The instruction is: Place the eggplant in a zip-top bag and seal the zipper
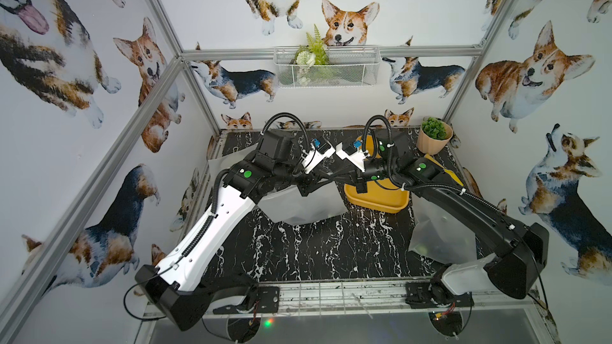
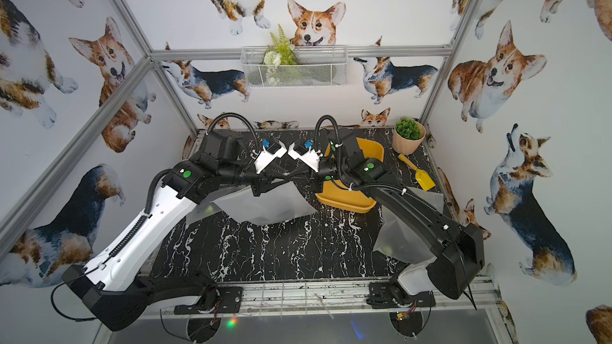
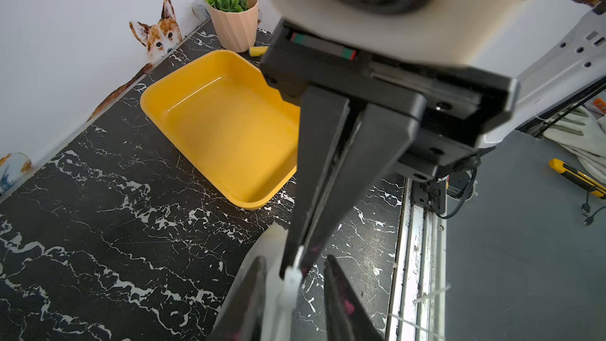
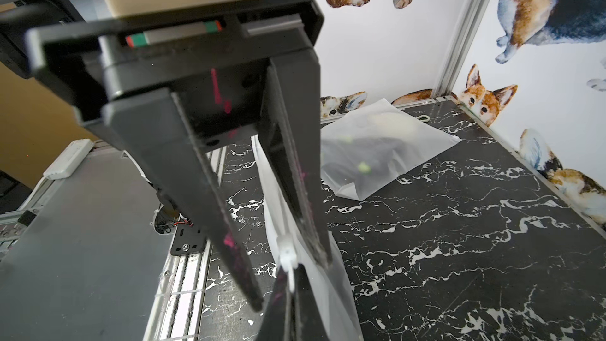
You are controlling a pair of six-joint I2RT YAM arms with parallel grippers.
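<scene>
A translucent bag (image 1: 293, 210) hangs and rests under both grippers at mid table. My right gripper is shut on a small white piece at the bag's top edge, seen in the left wrist view. My left gripper has its fingers apart around that same spot, overlapping the right gripper's tips; whether it touches the white piece is unclear. A second translucent bag (image 4: 385, 145), with dark and pale shapes inside, lies on the left of the table; I cannot tell whether one is the eggplant.
A yellow tray (image 1: 376, 197) lies right of centre, a potted plant (image 1: 435, 137) at the back right, a yellow scoop (image 2: 422, 178) beside it. Another bag (image 2: 401, 242) lies at the front right. The front middle is clear.
</scene>
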